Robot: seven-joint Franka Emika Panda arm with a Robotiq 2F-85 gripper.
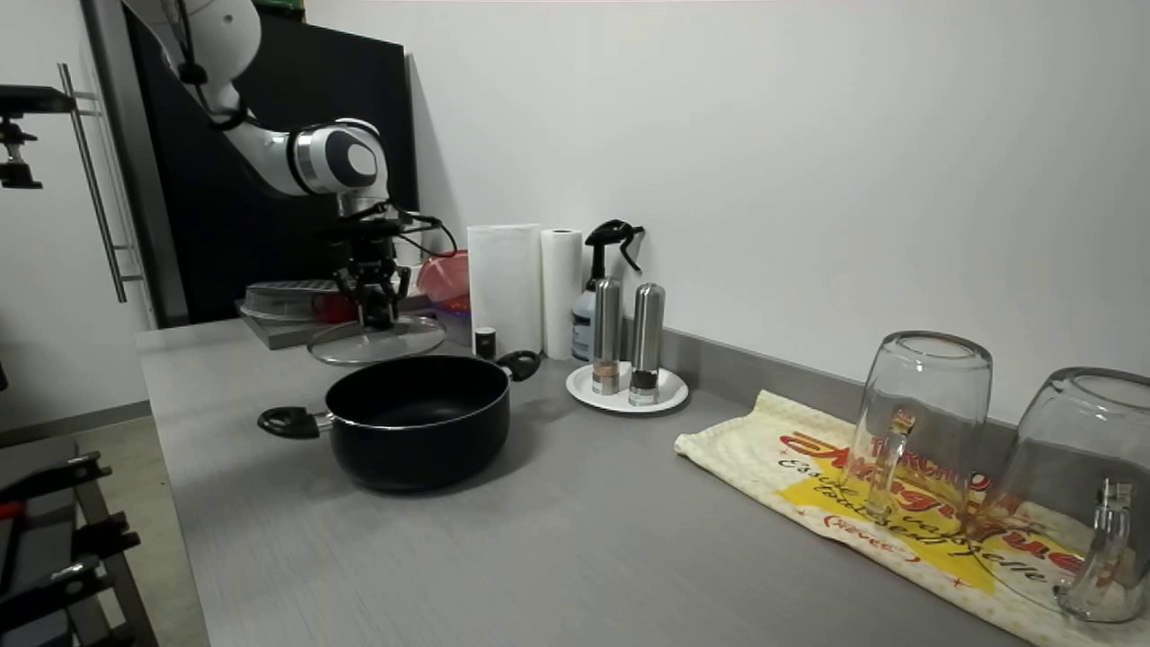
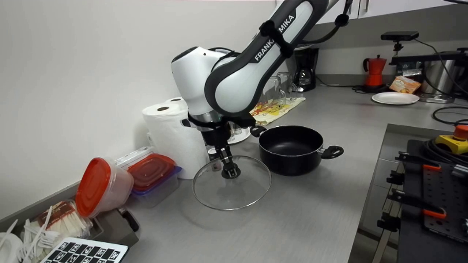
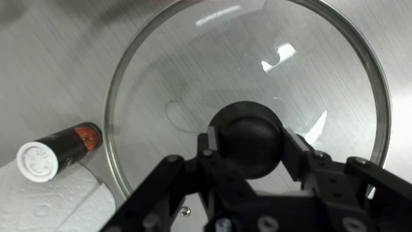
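Note:
A round glass lid [image 2: 248, 193] with a metal rim and a black knob [image 3: 250, 143] hangs above the counter, level or nearly so. My gripper [image 2: 230, 170] is shut on that knob, one finger on either side of it in the wrist view. Near the lid stands a black two-handled pot [image 1: 418, 458], uncovered and empty as far as its inside shows. In exterior view 1 the lid [image 1: 377, 343] appears behind and above the pot's far rim, not over its opening.
A small shaker [image 3: 65, 150] and paper towel rolls [image 2: 175, 144] stand close to the lid on the wall side. Two grinders [image 1: 646, 345] sit on a white plate [image 1: 674, 394]. Upturned glass mugs [image 1: 916, 431] rest on a cloth. The counter before the pot is clear.

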